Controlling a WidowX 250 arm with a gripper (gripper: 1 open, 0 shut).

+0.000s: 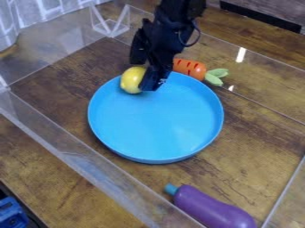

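Note:
A yellow round toy (pixel 132 81) rests on the upper left of a blue plate (pixel 155 125). The black gripper (pixel 145 69) hangs right over it, its fingers around or just beside the toy's top and right side; whether they touch it or how far they stand apart is unclear.
An orange carrot toy (pixel 191 68) with green leaves lies behind the plate at the right. A purple eggplant toy (pixel 215 208) is at the front right. Clear walls border the wooden surface (pixel 66 85); a blue object (pixel 10 214) shows at the lower left corner.

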